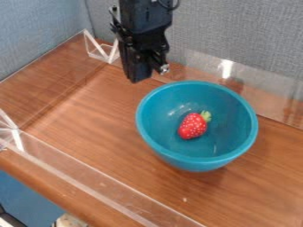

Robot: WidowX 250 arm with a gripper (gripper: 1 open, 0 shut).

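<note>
A red strawberry (193, 126) with a green top lies inside a teal bowl (162, 146) on the right half of the wooden table. My black gripper (148, 64) is raised above and left of the bowl's back rim, clear of the strawberry. Whether its fingers are open or shut is hard to tell.
The wooden table (83, 106) is bare on the left. Clear plastic edging runs along its front and back, with grey padded walls behind and a blue floor at the lower left.
</note>
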